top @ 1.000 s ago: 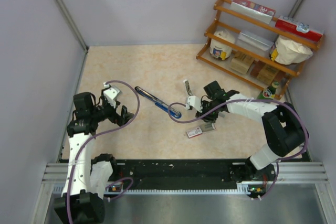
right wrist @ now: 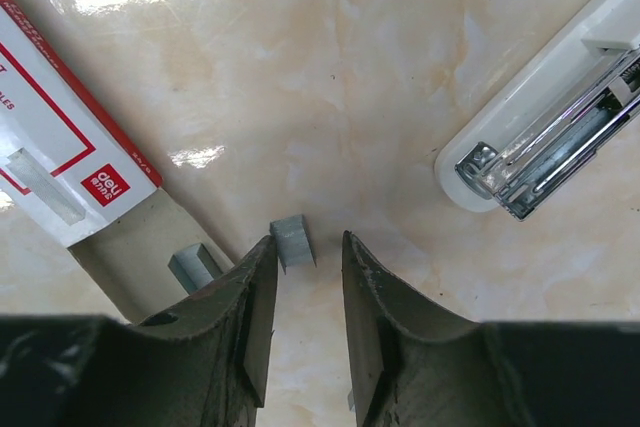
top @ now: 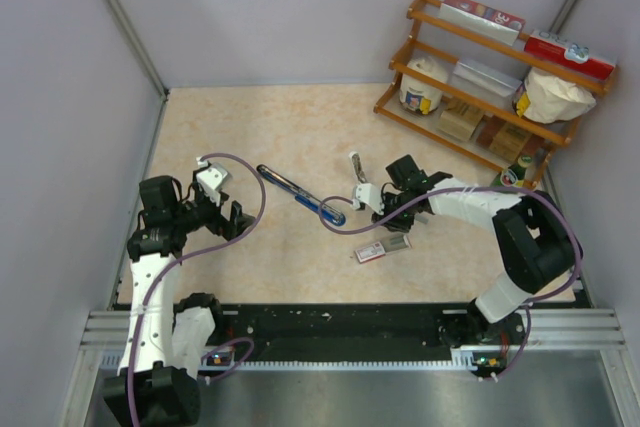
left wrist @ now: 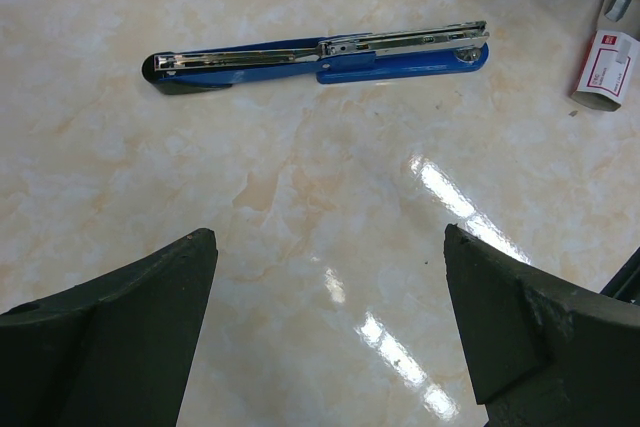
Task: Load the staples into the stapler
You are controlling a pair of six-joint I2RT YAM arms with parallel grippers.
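Between the tips of my right gripper is a small grey block of staples. It sits close against the left fingertip, with a gap to the right one, so the fingers are part open. The red-and-white staple box lies beside them, its tray drawn out with another grey staple block inside. A white stapler with an exposed metal channel is at the upper right of the right wrist view. The long blue stapler lies across the table in the left wrist view. My left gripper is wide open and empty.
A wooden shelf with boxes and tubs stands at the back right. Purple cables loop over both arms. The table's middle front and back left are clear.
The right gripper has sunk slightly, near the staple box. The left arm, staplers and box look unmoved.
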